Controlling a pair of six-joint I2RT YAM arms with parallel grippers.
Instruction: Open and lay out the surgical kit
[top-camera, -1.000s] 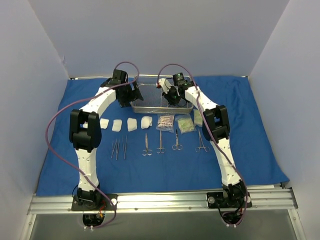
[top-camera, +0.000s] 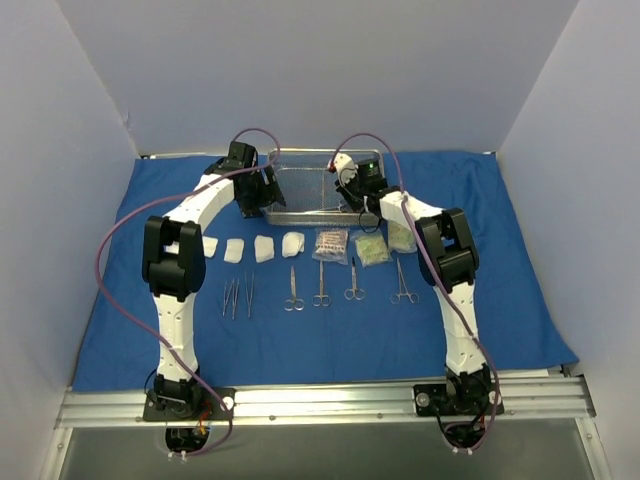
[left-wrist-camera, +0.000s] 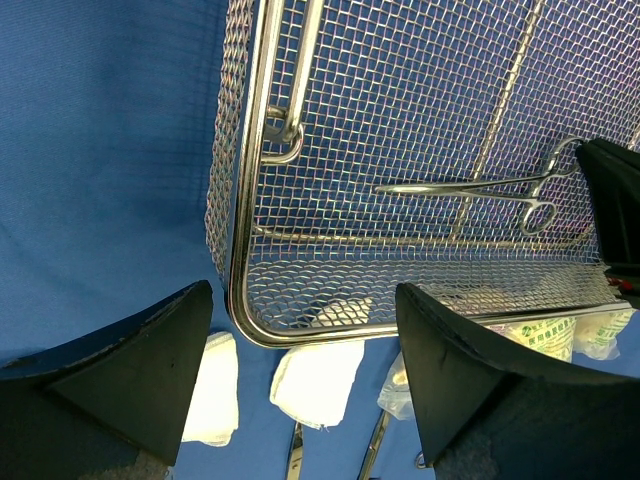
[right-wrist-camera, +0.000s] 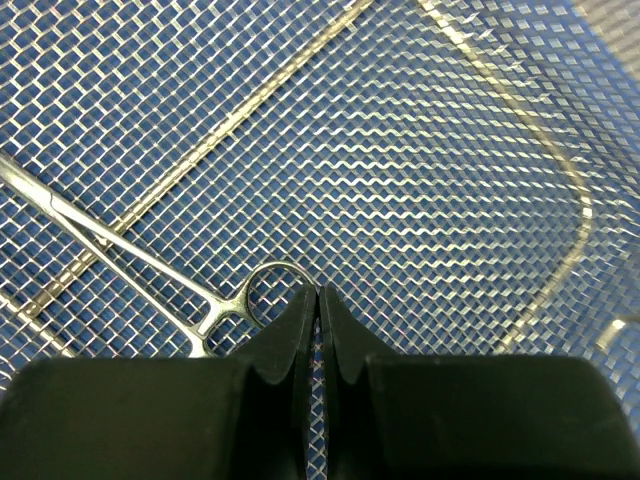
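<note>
The wire mesh tray (top-camera: 300, 216) (left-wrist-camera: 240, 240) sits at the back of the blue cloth, with one long hinged clamp (left-wrist-camera: 450, 190) (right-wrist-camera: 125, 255) lying on its mesh floor. My left gripper (top-camera: 272, 190) is open above the tray's left end, empty, its fingers either side of the corner. My right gripper (top-camera: 347, 198) is shut, its tips at the clamp's finger ring; whether they touch it I cannot tell.
Laid out on the cloth (top-camera: 300, 355) in front of the tray are several white gauze pads (top-camera: 264, 249), bagged packets (top-camera: 330, 245), tweezers (top-camera: 249, 295) and scissors (top-camera: 321, 298). The near cloth and far right are clear.
My right arm has moved to the right and slightly toward the front over the tray. The left arm has barely moved.
</note>
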